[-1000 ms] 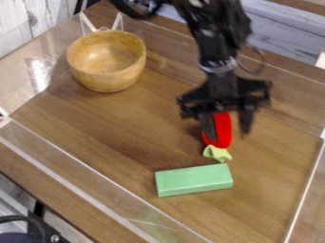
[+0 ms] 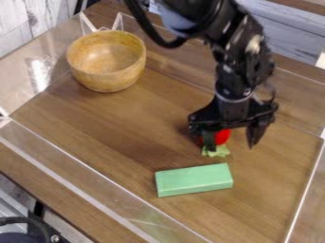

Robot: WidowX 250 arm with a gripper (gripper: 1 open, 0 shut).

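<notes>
My black gripper (image 2: 229, 123) is low over the right middle of the wooden table, blurred, its fingers spread around a small red object (image 2: 222, 136) with a pale green tip (image 2: 215, 151) toward the front. The gripper partly hides the red object. I cannot see whether the fingers touch it.
A wooden bowl (image 2: 105, 63) stands at the back left. A light green block (image 2: 193, 180) lies in front of the red object. The table (image 2: 89, 142) is clear on the left front and at the right front.
The gripper has come down and forward over the red object in the last second. Since a second ago the gripper has shifted slightly.
</notes>
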